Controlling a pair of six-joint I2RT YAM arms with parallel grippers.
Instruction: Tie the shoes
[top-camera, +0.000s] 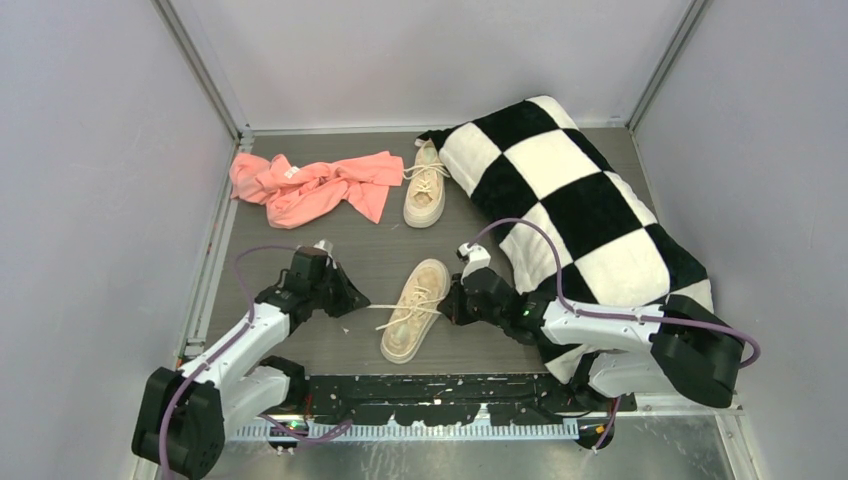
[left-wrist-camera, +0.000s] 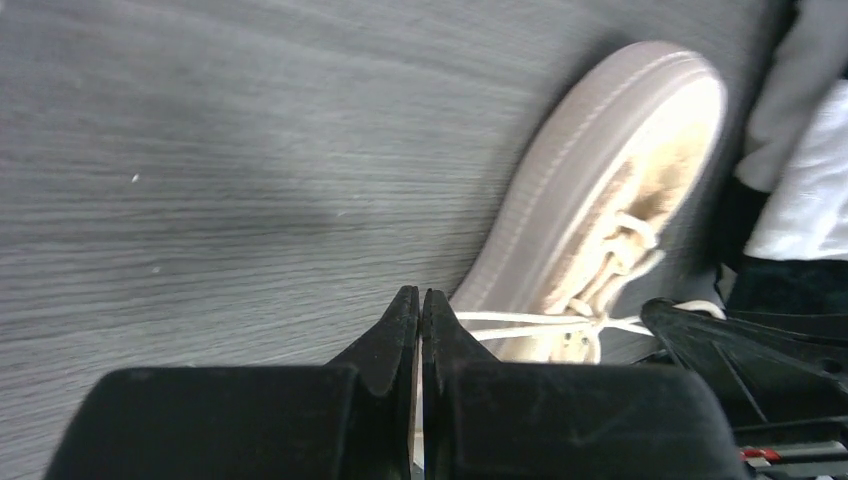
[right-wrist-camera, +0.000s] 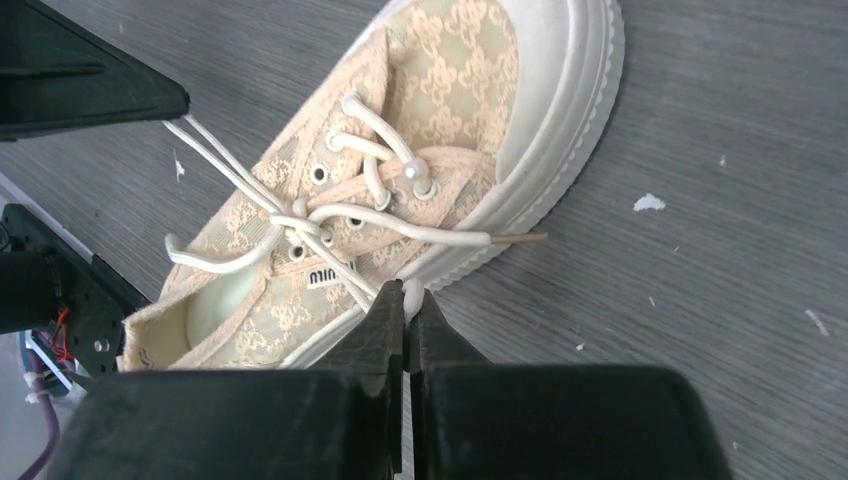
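A cream lace-up shoe (top-camera: 407, 330) lies front and centre, its laces crossed in a knot (right-wrist-camera: 295, 222) over the tongue. My left gripper (top-camera: 362, 304) is left of it, shut on a white lace (left-wrist-camera: 500, 317) that runs taut to the knot. My right gripper (top-camera: 447, 307) is at the shoe's right side, shut on the other lace (right-wrist-camera: 414, 297). A loose lace end (right-wrist-camera: 462, 238) lies across the shoe. A second cream shoe (top-camera: 425, 205) with loose laces lies farther back.
A pink cloth (top-camera: 310, 188) lies back left. A large checkered cushion (top-camera: 590, 230) fills the right side, close behind my right arm. Bare floor (top-camera: 330, 245) shows between the cloth and my left arm.
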